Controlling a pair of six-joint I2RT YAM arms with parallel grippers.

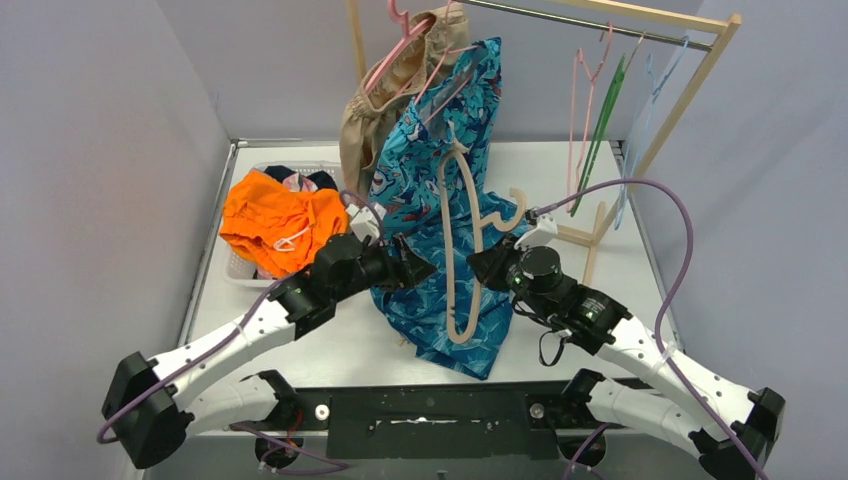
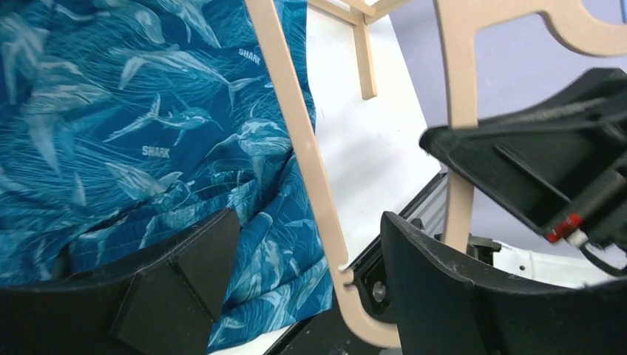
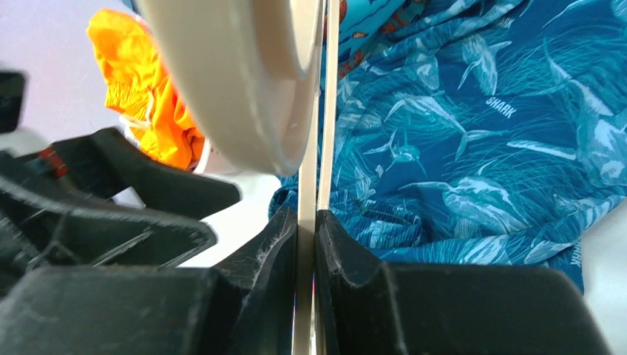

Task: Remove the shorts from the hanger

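Observation:
The dark blue shark-print shorts (image 1: 420, 325) lie crumpled on the white table, off the beige hanger (image 1: 448, 240). My right gripper (image 1: 482, 272) is shut on one long bar of that hanger, holding it above the shorts. In the right wrist view the bar (image 3: 306, 244) runs between both fingers. My left gripper (image 1: 425, 268) stands open just left of the hanger. From the left wrist view, the hanger's other bar (image 2: 314, 170) and its curved end pass between or close beyond my spread fingers; contact cannot be told.
Orange shorts (image 1: 280, 220) top a white basket (image 1: 243, 272) at the left. Khaki shorts (image 1: 365, 130) and lighter blue printed shorts (image 1: 410, 180) hang from the rack rail (image 1: 560, 18). Empty pink and green hangers (image 1: 600, 135) dangle at the right.

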